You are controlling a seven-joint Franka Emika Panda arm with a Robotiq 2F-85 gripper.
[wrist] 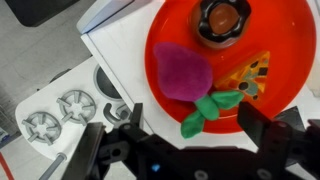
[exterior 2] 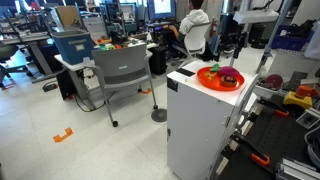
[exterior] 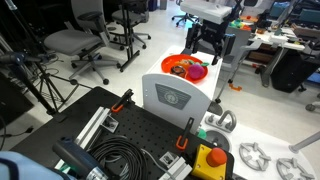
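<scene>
A red plate point(wrist: 291, 52) lies on a white top, filling much of the wrist view's upper right. On it rest a magenta toy vegetable point(wrist: 184, 72) with a green leafy stem point(wrist: 208, 106), a brown round toy like a donut point(wrist: 221, 22) and a toy pizza slice point(wrist: 246, 74). The stem end reaches the plate's near rim. My gripper stands open above, its black fingers on either side of the stem and nothing held. In exterior view 1 the gripper point(exterior: 203, 54) hangs over the plate point(exterior: 171, 59), apart from the magenta toy point(exterior: 197, 72).
The plate sits on a narrow white cabinet point(exterior 2: 190, 130). Toy stove burners point(wrist: 77, 103) and a faucet point(exterior: 226, 121) lie beside it. A red emergency button on a yellow box point(exterior: 211, 161) stands near the front. A grey chair point(exterior 2: 123, 75) is behind.
</scene>
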